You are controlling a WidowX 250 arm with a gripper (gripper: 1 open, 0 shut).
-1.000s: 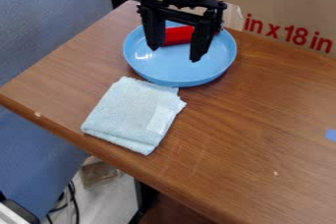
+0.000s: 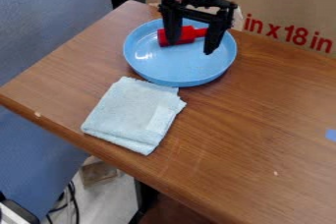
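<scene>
A black gripper (image 2: 194, 27) hangs over a blue plate (image 2: 182, 66) at the upper middle, open, with one finger at each side above the plate. A red cylindrical object (image 2: 180, 34) lies on the plate, partly behind the gripper; I cannot tell whether the fingers touch it. A folded pale cloth (image 2: 132, 115) lies on the wooden table in front of the plate.
The table (image 2: 269, 120) is clear on the right and at the left. A cardboard box (image 2: 296, 7) stands at the back. A small blue patch (image 2: 329, 135) is at the right edge. The table's front left edge drops to the floor.
The gripper has moved to the right and slightly back in the view, away from the near part of the plate. The plate and cloth have not moved.
</scene>
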